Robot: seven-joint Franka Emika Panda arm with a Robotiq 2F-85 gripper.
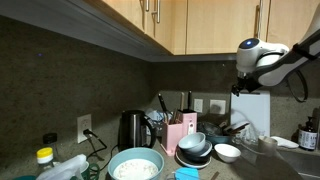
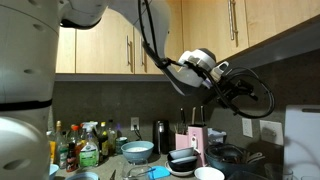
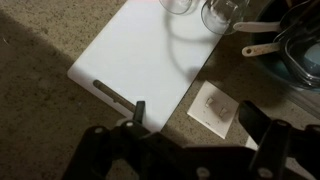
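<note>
My gripper shows at the bottom of the wrist view, its two dark fingers wide apart with nothing between them. In exterior view 1 the gripper (image 1: 238, 91) hangs high at the right, in front of the white board (image 1: 254, 112) that leans on the back wall. The same white board (image 3: 150, 55) lies below the fingers in the wrist view, with a slot near one end. In exterior view 2 the arm (image 2: 205, 70) reaches across below the cabinets, and the fingers are hard to make out there.
A teal bowl (image 1: 136, 152), a black kettle (image 1: 133, 132), a pink knife block (image 1: 178, 132), stacked bowls (image 1: 192, 145) and a white bowl (image 1: 227, 153) crowd the counter. Upper cabinets (image 1: 220, 27) hang close above the arm. A wall plate (image 3: 213, 109) lies beside the board.
</note>
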